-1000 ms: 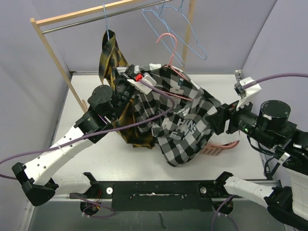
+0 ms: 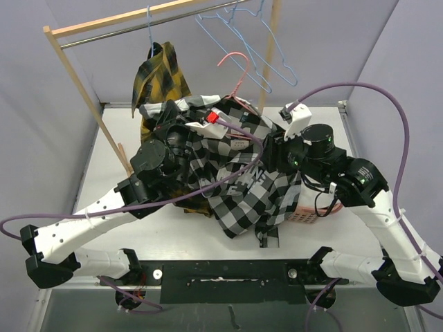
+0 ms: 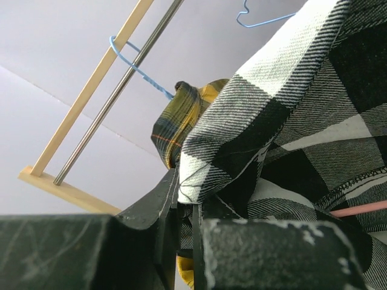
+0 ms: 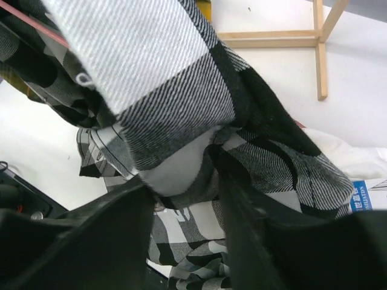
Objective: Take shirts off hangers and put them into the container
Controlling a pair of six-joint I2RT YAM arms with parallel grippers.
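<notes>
The black-and-white checked shirt (image 2: 242, 197) hangs bunched on a pink hanger (image 2: 235, 86), whose bar also shows among the folds in both wrist views. My left gripper is shut on a fold of checked cloth (image 3: 254, 115), on the shirt's left side. My right gripper is at the shirt's right side, its blurred fingers part open around a hanging fold of cloth; whether it grips the cloth is unclear.
A yellow-black plaid shirt (image 2: 156, 79) hangs behind on the wooden rack (image 2: 83, 93). Empty blue hangers (image 2: 270, 62) hang at upper right. A pink basket (image 2: 315, 214) with white items stands at the right.
My right gripper has moved left and up into the shirt's right side, pushing the cloth leftwards. The left gripper shifted slightly, and the pink hanger's hook has moved left.
</notes>
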